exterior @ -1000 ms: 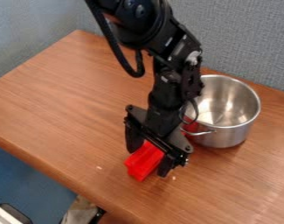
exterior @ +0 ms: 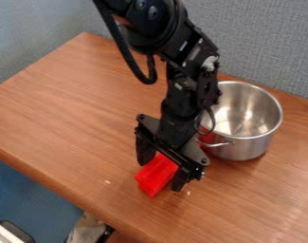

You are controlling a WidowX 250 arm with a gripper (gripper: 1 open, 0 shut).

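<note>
My black gripper (exterior: 161, 163) is low over the wooden table (exterior: 62, 104), its open fingers on either side of a red block (exterior: 154, 177) that lies on the tabletop. Part of the block is hidden under the gripper. Whether the fingers touch it, I cannot tell.
A steel pot (exterior: 247, 121) stands just behind and right of the gripper, partly covered by the arm. The left of the table is clear. The table's front edge runs along the lower left, and grey walls rise behind.
</note>
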